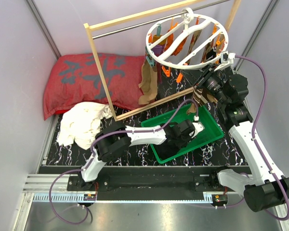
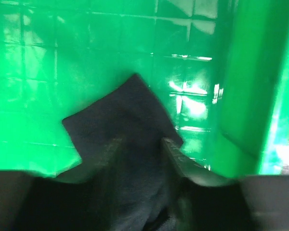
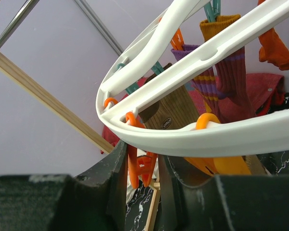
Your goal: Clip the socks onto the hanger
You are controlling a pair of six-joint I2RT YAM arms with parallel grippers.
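My left gripper point(image 1: 185, 137) is down in the green tray point(image 1: 209, 129). Its blurred fingertips are part open over a black sock point(image 2: 111, 122) lying on the tray floor; whether they touch it is unclear. My right gripper is at the rim of the white round hanger point(image 3: 207, 139), shut on an orange clip point(image 3: 133, 171) that hangs from it. In the top view socks hang from several clips, among them a tan sock point(image 1: 148, 84) and a striped sock point(image 3: 206, 82).
A wooden frame point(image 1: 101, 77) with a metal rod carries the hanger. A red cushion point(image 1: 74, 86) lies at the back left, a white cloth point(image 1: 77, 125) at the left beside the tray.
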